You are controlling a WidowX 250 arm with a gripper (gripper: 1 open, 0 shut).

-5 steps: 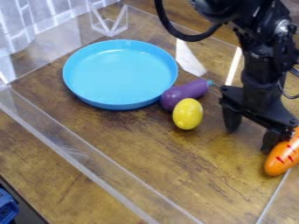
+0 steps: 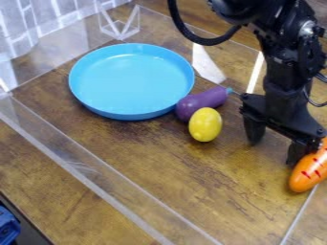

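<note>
My black gripper [image 2: 276, 136] is low over the wooden table at the right, its fingers close beside an orange carrot [image 2: 308, 169] with red marks at the right edge. Whether the fingers are open or shut, or touch the carrot, I cannot tell. A yellow lemon-like object [image 2: 205, 124] lies left of the gripper, next to a purple eggplant [image 2: 200, 102]. A blue plate [image 2: 115, 81] sits at the upper left.
Clear plastic walls [image 2: 26, 67] border the left side. A blue object [image 2: 7, 228] shows at the lower left corner. The table's front middle is bare.
</note>
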